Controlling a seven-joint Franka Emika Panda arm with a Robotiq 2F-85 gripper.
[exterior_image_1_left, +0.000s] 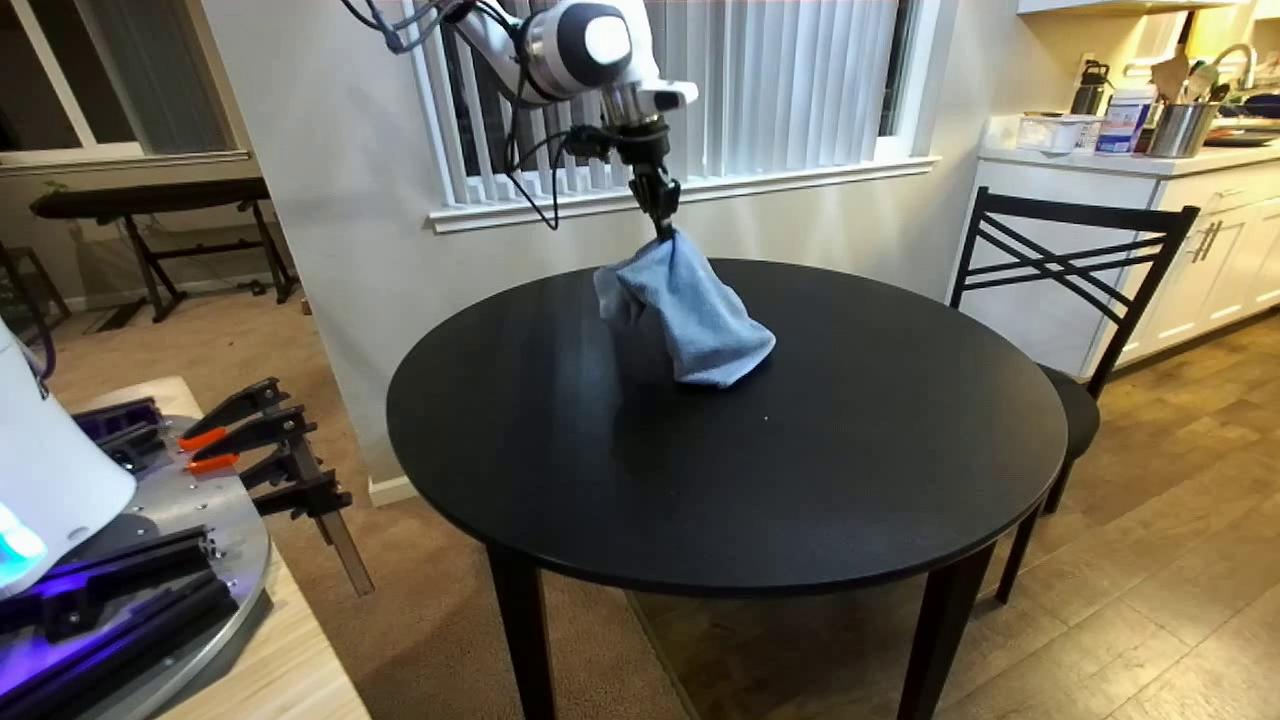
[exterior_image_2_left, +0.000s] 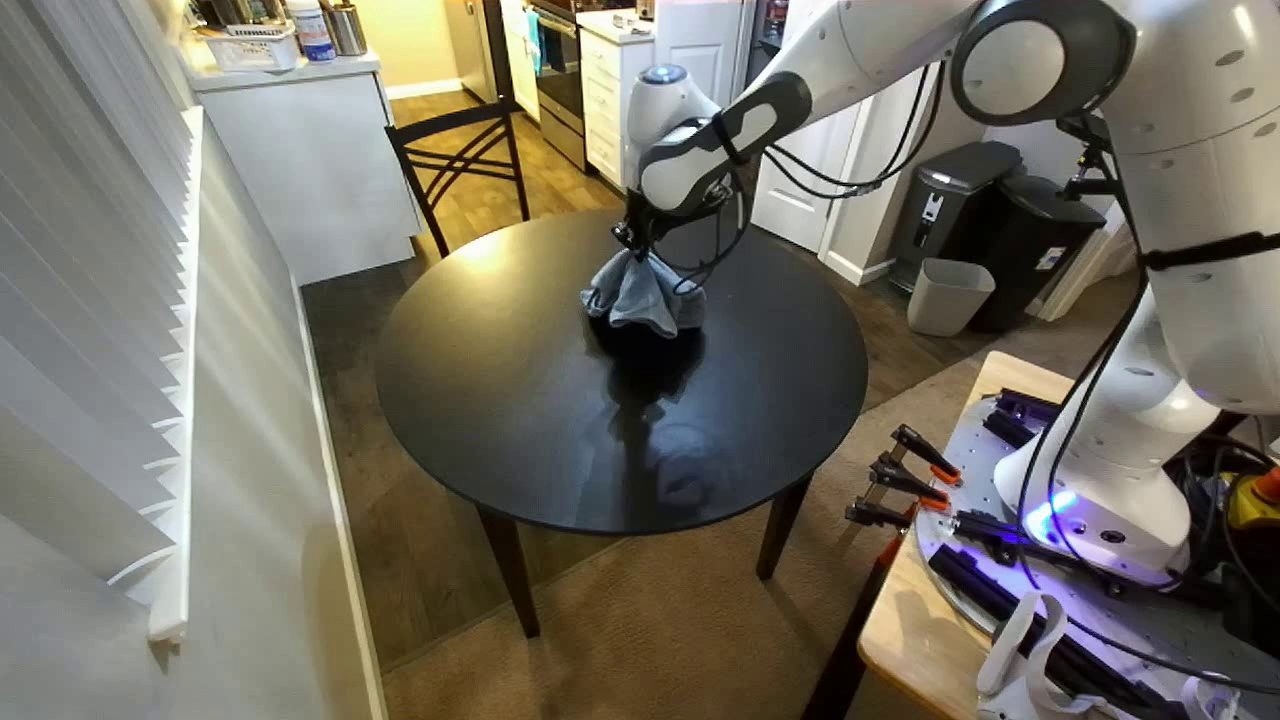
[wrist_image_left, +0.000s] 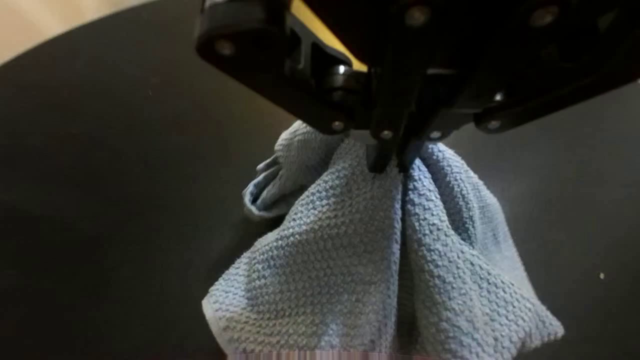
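A blue-grey woven cloth (exterior_image_1_left: 702, 314) hangs in folds from my gripper (exterior_image_1_left: 666, 230), above the round black table (exterior_image_1_left: 840, 480). In the wrist view the gripper is shut on a pinched fold of the cloth (wrist_image_left: 336, 252), with the fabric spreading down on both sides of the fingertips. From the other side, the cloth (exterior_image_2_left: 648, 294) shows as a draped bunch with a dark shadow under it. Whether its lowest corner still touches the table I cannot tell.
Bare tabletop surrounds the cloth on all sides. A black chair (exterior_image_1_left: 1074, 258) stands by the table's edge near the kitchen counter. Behind the table are a wall and a window sill (exterior_image_1_left: 720, 186). Clamps (exterior_image_1_left: 270, 438) stick out from the robot's wooden bench.
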